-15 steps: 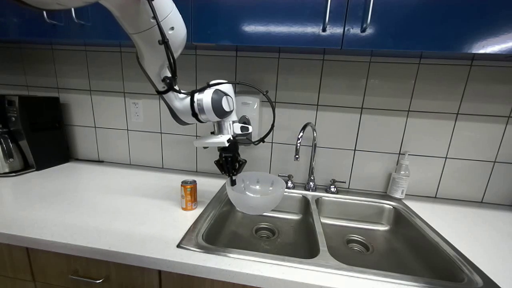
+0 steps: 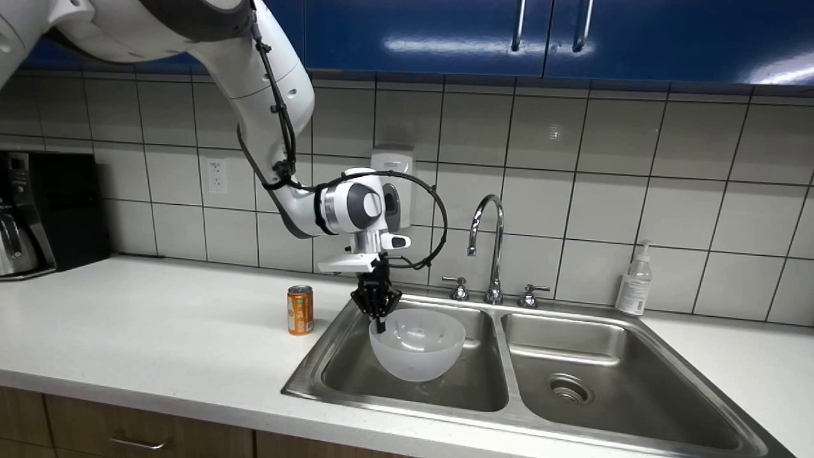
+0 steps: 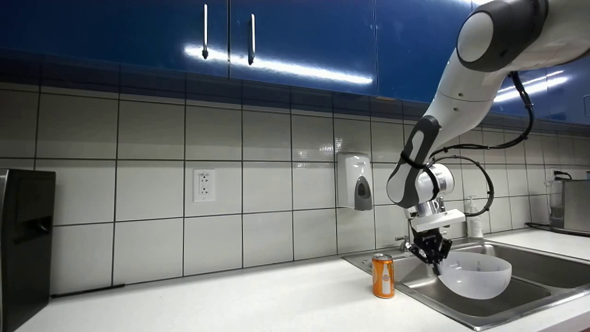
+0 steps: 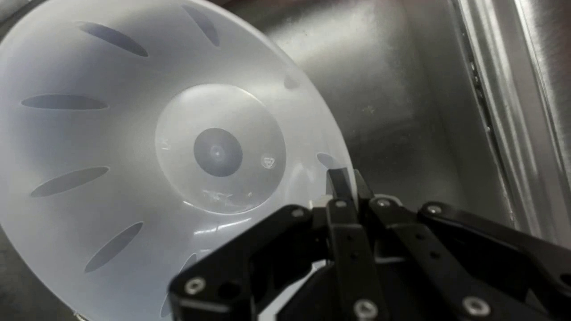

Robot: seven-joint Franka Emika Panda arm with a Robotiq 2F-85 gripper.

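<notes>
A translucent white bowl [image 2: 417,347] hangs at the left basin of the steel sink [image 2: 505,359], its open side up. My gripper [image 2: 379,320] is shut on the bowl's rim at its left side in exterior view 1. From the wrist, one fingertip [image 4: 338,182] lies inside the bowl wall and the other outside it, with the thin rim between them at the gripper. The empty inside of the bowl [image 4: 222,155] shows in the wrist view. Whether its base touches the basin floor I cannot tell.
An orange can [image 2: 299,310] stands on the counter just left of the sink. Behind the basins rises the chrome faucet [image 2: 494,248], and a soap bottle [image 2: 634,282] is at the back right. The right basin [image 2: 618,381] is empty; the counter farther left has a coffee maker on it.
My gripper has gone down and slightly right with the bowl, which now sits lower in the left basin and covers its drain. The can has not moved.
</notes>
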